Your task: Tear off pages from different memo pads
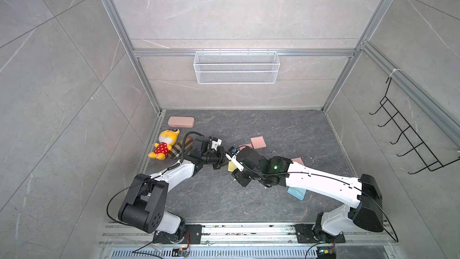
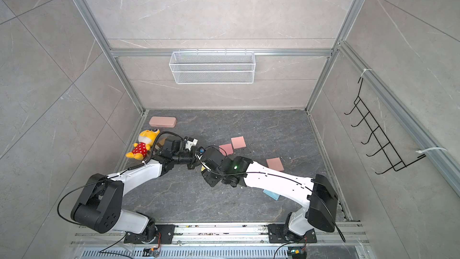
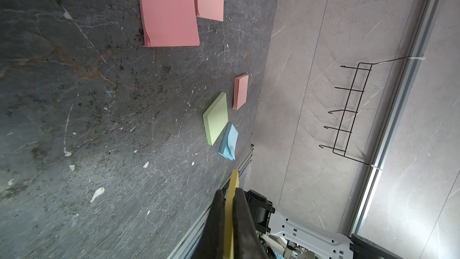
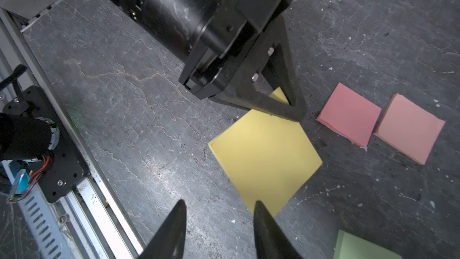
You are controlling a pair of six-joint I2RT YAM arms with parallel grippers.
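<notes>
In the right wrist view a yellow memo pad is pinched near its corner by my left gripper, which is shut on it. In the left wrist view the pad shows edge-on between the fingers. My right gripper hangs over the pad's near side, open with nothing between its fingers. Pink pads lie behind, with another pink pad, a green pad and a blue pad toward the right.
A plush toy and a pink case are at the left. A wire basket hangs on the back wall and a hook rack on the right wall. The back right floor is clear.
</notes>
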